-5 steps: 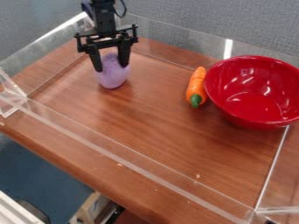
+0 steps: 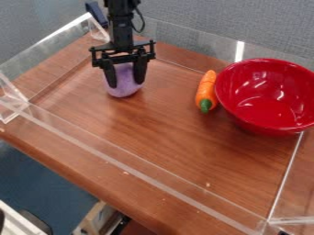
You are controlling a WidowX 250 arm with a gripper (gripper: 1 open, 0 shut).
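Observation:
My black gripper (image 2: 123, 66) is at the upper left of the wooden table, its fingers around a purple egg-shaped object (image 2: 123, 86) that rests low at the tabletop. The fingers hide the object's upper part, and I cannot tell whether they press on it. An orange carrot (image 2: 207, 90) with a green end lies to the right, just beside a large red bowl (image 2: 265, 99), which looks empty.
A clear plastic wall (image 2: 147, 175) rings the wooden tabletop (image 2: 147, 138). The middle and front of the table are clear. Beyond the front left edge is a dark floor with a light wooden piece.
The gripper has shifted a little to the right and down over the purple object, which also sits slightly further right. The carrot and bowl are unchanged.

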